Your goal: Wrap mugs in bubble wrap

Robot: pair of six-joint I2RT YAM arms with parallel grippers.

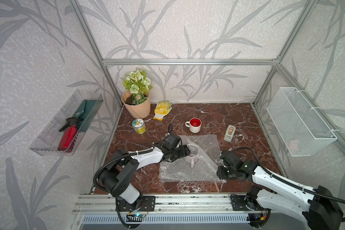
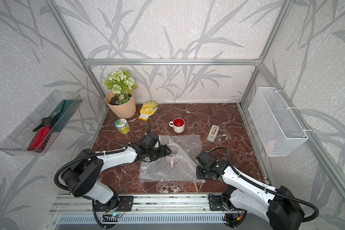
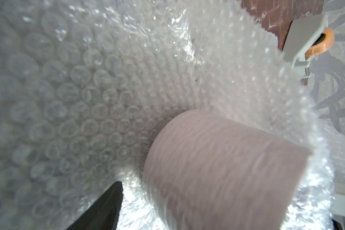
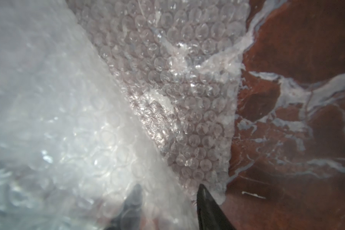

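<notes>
A pale pink mug [image 1: 191,161] lies on the bubble wrap [image 1: 174,172], its handle toward the front edge, with part of the sheet folded diagonally over it. In the left wrist view the mug's bare side [image 3: 226,172] shows close up. My left gripper [image 1: 187,150] is at the mug's left side; only one finger [image 3: 103,210] shows clearly, so how far its fingers stand apart is hidden. At the sheet's front right corner, my right gripper stands open, one finger seen through the folded flap and the other [image 4: 209,207] outside the flap's edge. A white mug with red inside [image 1: 194,125] stands behind.
A tape dispenser [image 1: 229,133] sits at the back right. A tin [image 1: 139,126], a yellow glove [image 1: 163,110] and a potted plant [image 1: 137,107] occupy the back left. Baskets hang on both side walls. Bare table lies right of the wrap.
</notes>
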